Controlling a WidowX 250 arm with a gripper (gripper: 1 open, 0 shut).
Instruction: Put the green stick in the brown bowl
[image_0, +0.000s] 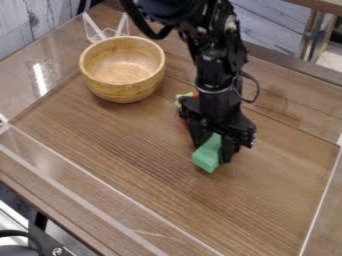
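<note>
The green stick (207, 155) is between the fingers of my black gripper (218, 145), right of the table's middle. Its near end sticks out toward the camera, while the fingers hide the rest. My gripper is shut on it. At the upper left stands the brown bowl (103, 77), a wide, round, light-brown vessel that looks empty. A gap of bare wood separates the bowl from the gripper.
A red object with a green top (185, 99) lies just behind and left of my gripper, mostly hidden by the arm. Bare wooden table (120, 160) spreads across the front and left. A clear plastic stand (107, 28) lies behind the bowl.
</note>
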